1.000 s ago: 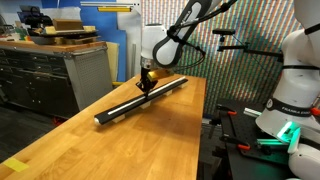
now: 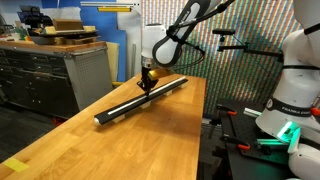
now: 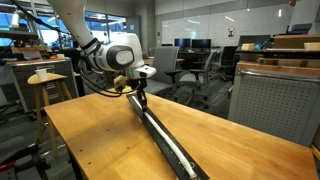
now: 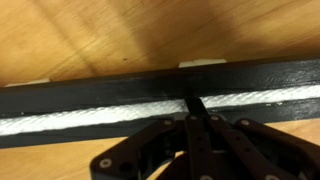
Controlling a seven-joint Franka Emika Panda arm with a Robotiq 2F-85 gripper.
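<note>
A long black channel [image 2: 118,112] lies across the wooden table, with a white rope-like strip [image 4: 80,119] running along its groove in the wrist view. My gripper points down at the strip about midway along the channel, its fingers together at the strip. Nothing shows between the fingertips; whether they pinch any strands cannot be made out. In exterior view 2 the gripper [image 3: 143,106] is low at the channel [image 3: 175,148], under the white arm [image 3: 122,54].
The table [image 2: 150,145] is bare in front of the channel. A grey cabinet [image 2: 80,72] stands beyond the table. Behind the table in exterior view 2 are office chairs [image 3: 203,80]. A stool [image 3: 42,92] stands at the left.
</note>
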